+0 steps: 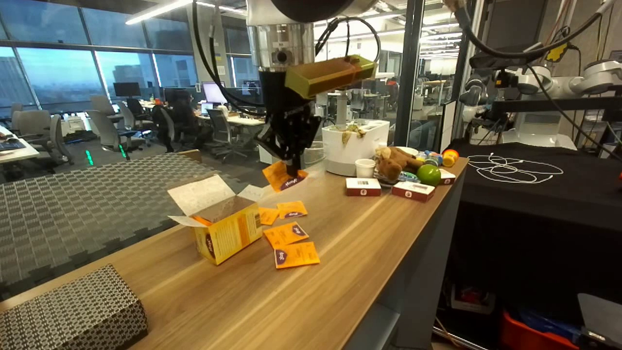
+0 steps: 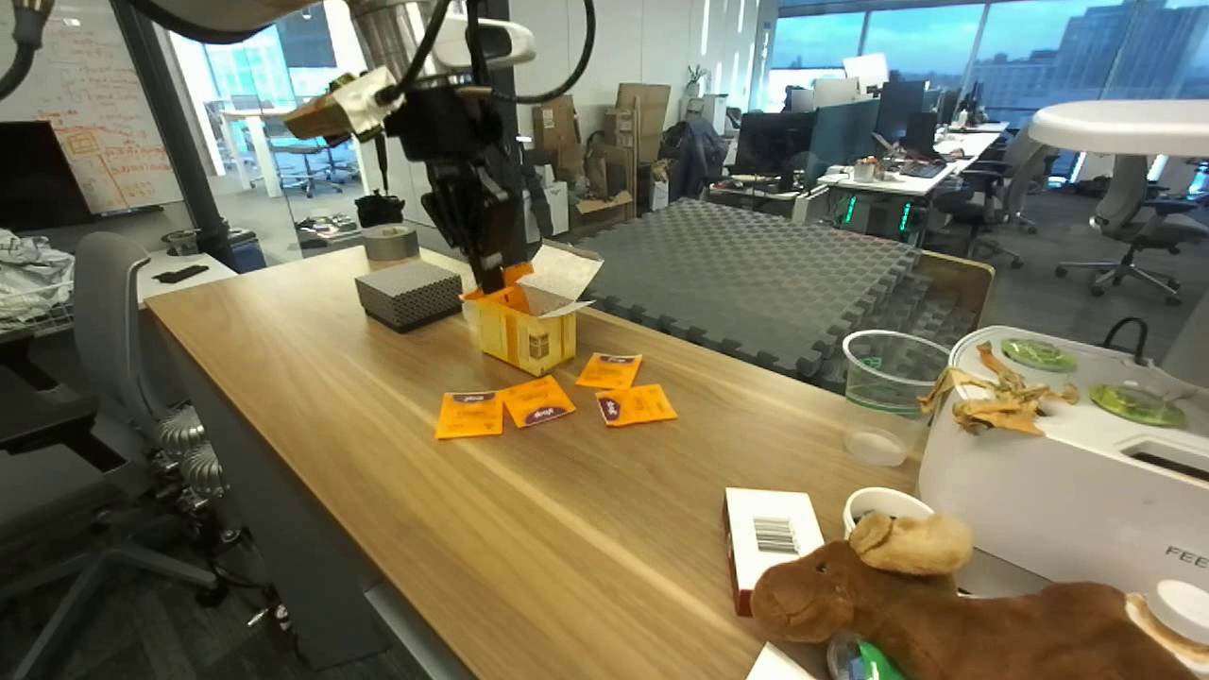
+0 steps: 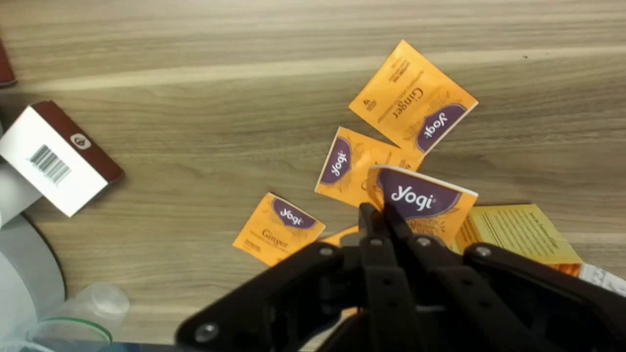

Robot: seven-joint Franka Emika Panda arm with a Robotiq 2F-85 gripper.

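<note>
My gripper (image 1: 293,169) is shut on an orange Yogi tea packet (image 1: 281,180), held in the air above the table. In the wrist view the held packet (image 3: 423,201) shows its purple label beyond the fingertips. The yellow tea box (image 1: 236,231) stands with its flaps raised, and a bit of orange shows inside. From the second exterior view, my gripper (image 2: 489,283) appears behind or over the box (image 2: 530,338). Several loose packets lie flat beside the box, among them one nearest the front (image 1: 297,255), one overlapping it (image 1: 285,233) and one farther back (image 1: 291,209).
A black-and-white patterned box (image 1: 73,312) sits at the near left. Small white-and-red boxes (image 1: 362,186), a plush moose (image 2: 884,578), a clear cup (image 2: 890,374) and a white planter (image 1: 355,148) crowd the far end. Bare wood lies between.
</note>
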